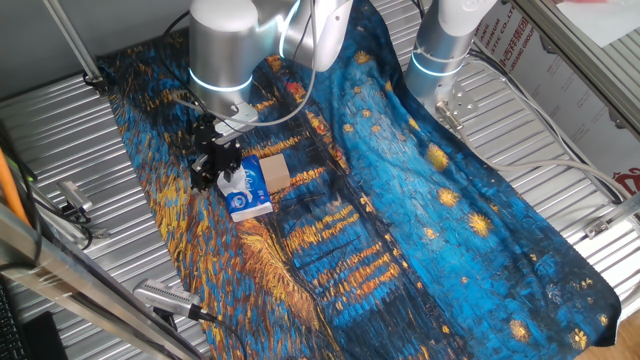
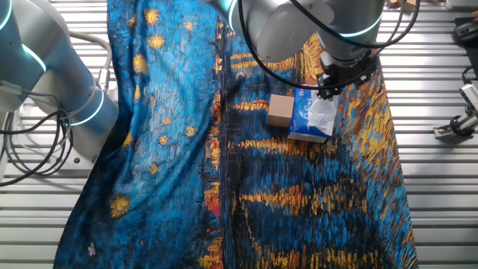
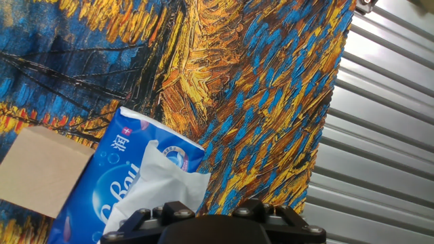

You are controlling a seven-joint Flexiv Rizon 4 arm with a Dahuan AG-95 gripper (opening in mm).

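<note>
A blue tissue pack (image 1: 248, 189) lies on the patterned cloth, with a white tissue (image 3: 167, 181) sticking up from its opening. Against one side of the pack is a small tan box (image 1: 275, 172), also visible in exterior view 2 as a plain cardboard box (image 2: 280, 110). My black gripper is over the pack's edge beside the tissue. In the wrist view its two black fingers stand apart at the bottom edge, cloth showing in the gap and nothing held. Exterior view 1 shows the gripper (image 1: 222, 172) close to the tissue; whether they touch cannot be told.
The patterned cloth (image 1: 440, 240) covers much of the slatted metal table (image 3: 380, 135), with wide bare stretches. My arm's white column (image 1: 437, 60) stands at the back. A grey device (image 1: 168, 298) with a cable sits near the front left edge.
</note>
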